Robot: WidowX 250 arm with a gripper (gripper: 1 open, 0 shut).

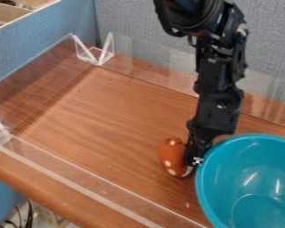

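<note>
An orange-red round object with pale spots (174, 156) rests on the wooden tray surface, just left of a large turquoise bowl (248, 191). My black gripper (195, 158) reaches down from above to the narrow space between the two, its tip low beside the orange object's right side and at the bowl's left rim. Its fingers are dark and partly hidden, so whether anything is between them is unclear.
Clear plastic walls with white corner brackets (93, 51) edge the wooden surface (85, 125). The left and middle of the surface are free. Blue and grey padded walls stand behind, and cables hang at the lower left.
</note>
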